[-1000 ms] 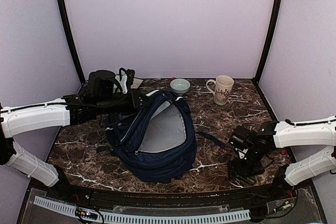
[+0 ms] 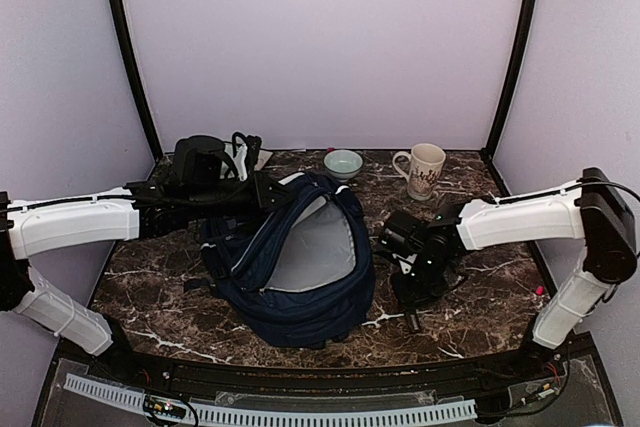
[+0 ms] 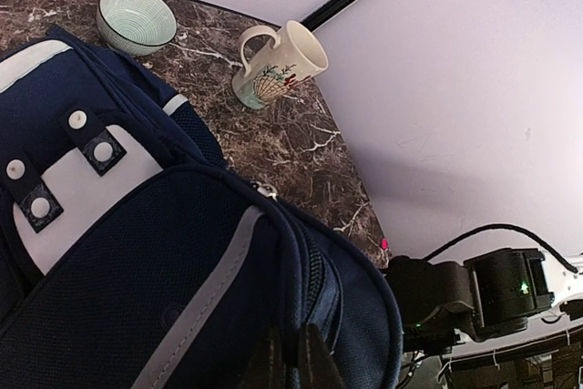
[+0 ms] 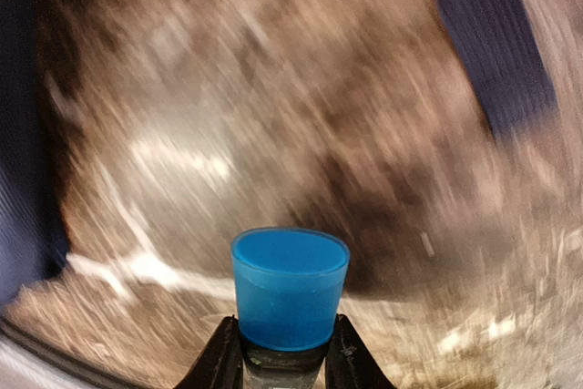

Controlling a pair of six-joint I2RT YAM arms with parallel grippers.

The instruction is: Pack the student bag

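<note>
The navy backpack (image 2: 290, 312) stands open at the table's middle-left, its pale lining showing. My left gripper is shut on the upper rim of its opening by the zipper, holding it up. My right gripper is shut on a small blue-topped object (image 4: 284, 289), perhaps a marker or pen, above the marble table right of the bag. A navy strap (image 4: 492, 43) lies on the table nearby in the right wrist view.
A pale bowl (image 2: 343, 161) and a decorated mug (image 2: 424, 169) stand at the back. Walls enclose the table on the back and sides. Table space is clear at the front right.
The right arm has risen and moved left toward the backpack with the object in its gripper. The left gripper has shifted very slightly, the bag's opening with it.
</note>
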